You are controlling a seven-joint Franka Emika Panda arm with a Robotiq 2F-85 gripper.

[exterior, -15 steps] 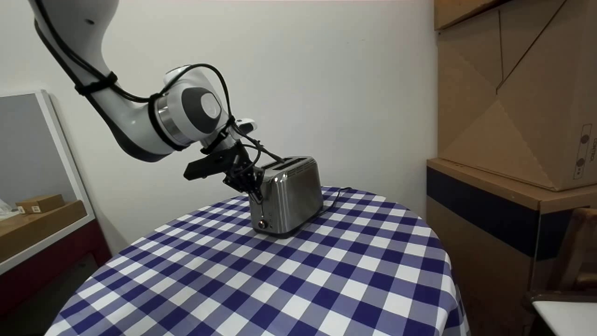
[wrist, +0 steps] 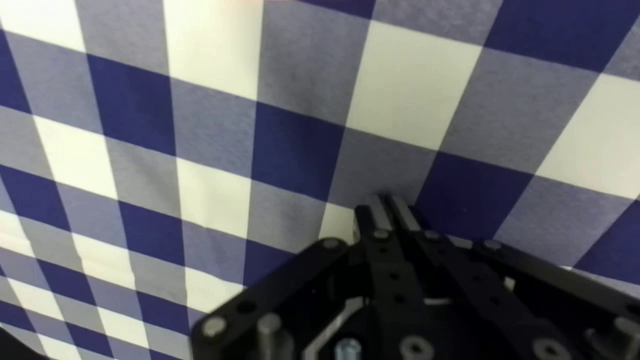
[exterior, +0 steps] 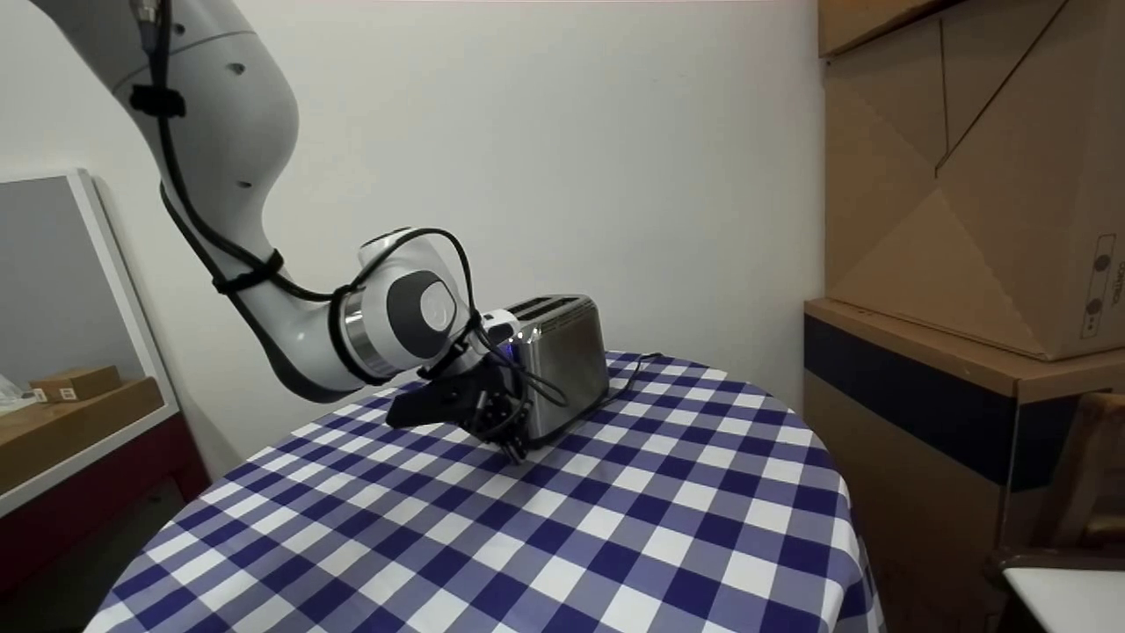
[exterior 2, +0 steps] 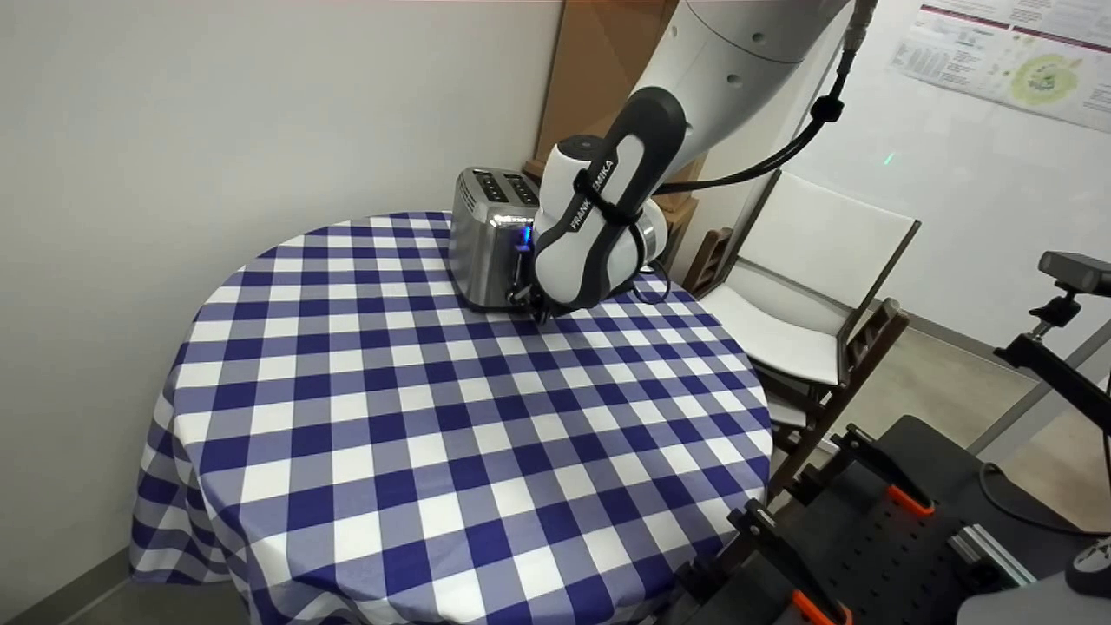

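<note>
A silver toaster (exterior: 572,359) stands upright on the checkered table, its top slots (exterior 2: 502,187) facing up with no bread visible. Low beside its control end is my gripper (exterior: 514,452), close above the cloth. In the wrist view the gripper's fingertips (wrist: 378,211) lie almost together with a narrow dark gap, and no object shows between them. Whether they fully meet is not clear. A blue light (exterior 2: 525,235) glows on the toaster's end face. The arm and gripper hide most of that face, including the lever and knob.
The blue-and-white checkered tablecloth (exterior 2: 344,417) is otherwise bare, with wide free room in front of the toaster. A black cord (exterior: 635,371) trails behind it. The wall is close at the back, and large cardboard boxes (exterior: 949,211) stand to the right.
My gripper has come down along the toaster's control end, from near its upper part to close above the tablecloth. A blue glow now shows there. The toaster stands in the same place.
</note>
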